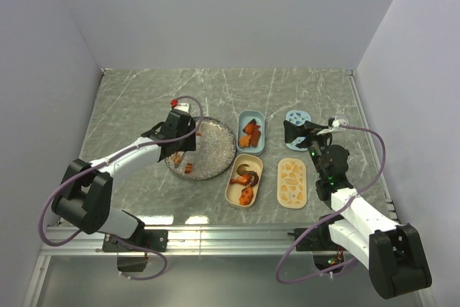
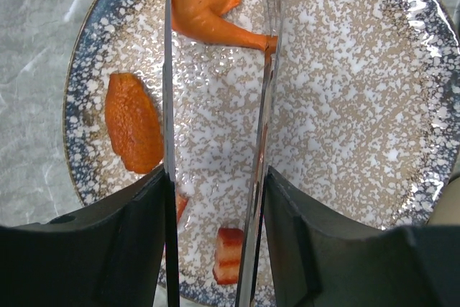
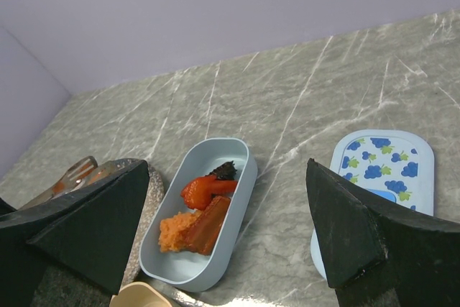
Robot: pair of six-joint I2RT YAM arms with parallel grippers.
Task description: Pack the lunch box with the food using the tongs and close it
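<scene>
A round speckled plate (image 1: 214, 156) lies at the left with food on it. My left gripper hangs over it with long tongs, part open; in the left wrist view an orange drumstick (image 2: 205, 16), an orange piece (image 2: 133, 120) and a reddish block (image 2: 228, 253) show between or beside the tongs. The blue box (image 1: 259, 141) holds several food pieces, as does the cream box (image 1: 231, 195). My right gripper stands open over the blue lid (image 3: 384, 145), with nothing between its fingers.
A cream lid (image 1: 291, 192) lies right of the cream box. The back of the marble table is clear. Grey walls enclose the table, with a metal rail along the front.
</scene>
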